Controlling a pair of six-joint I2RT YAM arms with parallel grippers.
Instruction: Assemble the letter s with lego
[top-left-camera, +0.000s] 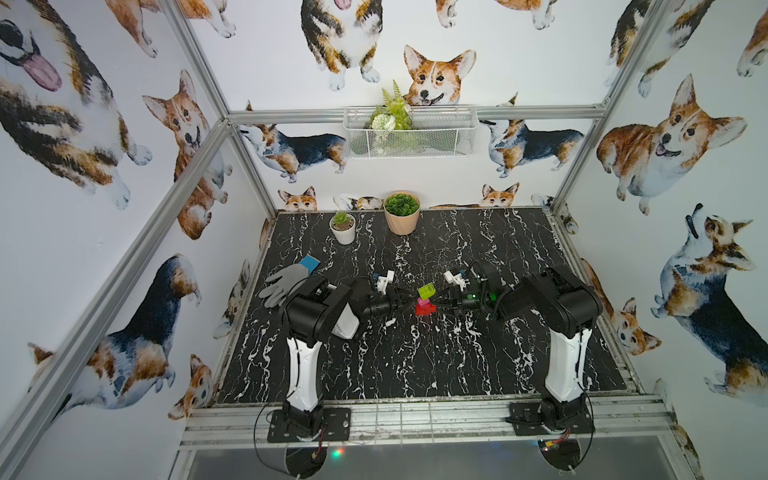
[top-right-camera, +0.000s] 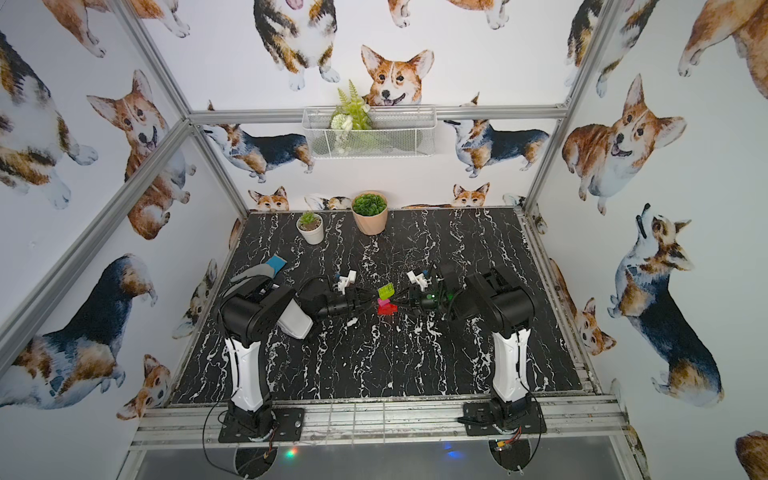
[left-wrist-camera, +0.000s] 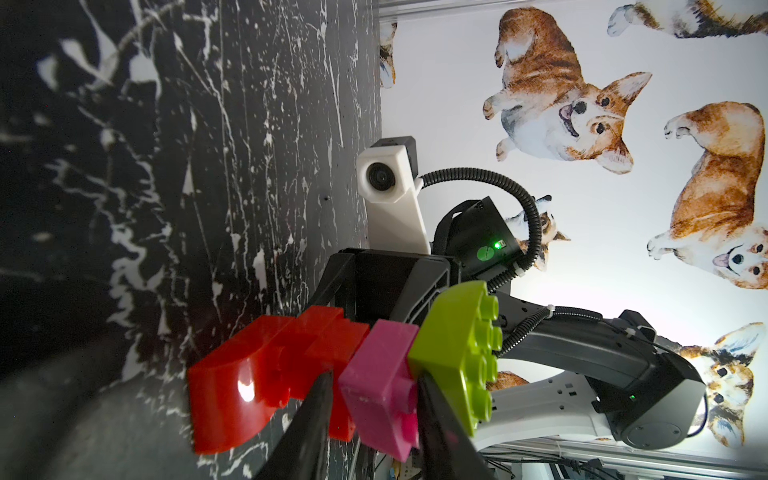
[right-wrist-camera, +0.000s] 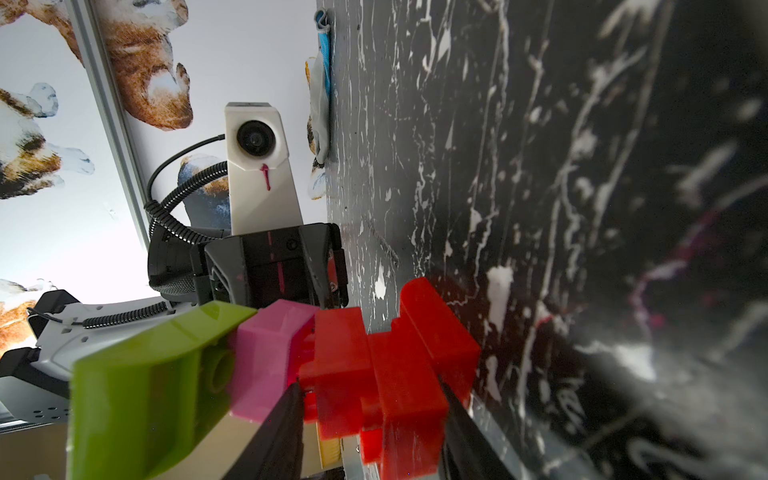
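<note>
A small stack of bricks sits between my grippers at the middle of the table: red bricks (right-wrist-camera: 416, 408) at the bottom, a pink brick (left-wrist-camera: 376, 384) and a lime green brick (left-wrist-camera: 448, 344) above it. My right gripper is shut on the red bricks. My left gripper reaches in from the left with its fingertips around the pink brick, part open; whether they touch it I cannot tell.
A grey glove with blue cuff (top-left-camera: 284, 284) lies at the left. A white pot (top-left-camera: 343, 233) and a tan pot (top-left-camera: 401, 220) stand at the back. The front and right of the marbled table (top-left-camera: 480, 364) are clear.
</note>
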